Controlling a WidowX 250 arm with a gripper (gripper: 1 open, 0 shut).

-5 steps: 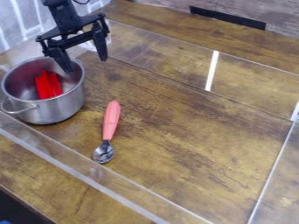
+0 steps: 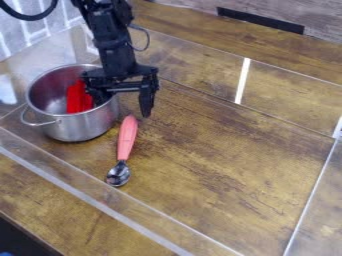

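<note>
A metal pot (image 2: 67,124) sits on the wooden table at the left, with a red object (image 2: 78,98) inside it, partly hidden by the gripper. The black gripper (image 2: 119,98) is low over the pot's back right part, its fingers spread apart; whether anything is between them is unclear. A spoon with a pink handle (image 2: 127,137) and a metal head lies to the right of the pot, below the gripper.
The wooden table (image 2: 234,150) is clear to the right and front. A dark edge runs along the back at the top right.
The gripper has come down and toward the front, from behind the pot to over its back right part, covering some of the red object. The spoon looks unmoved, but the pot has moved to the right.
</note>
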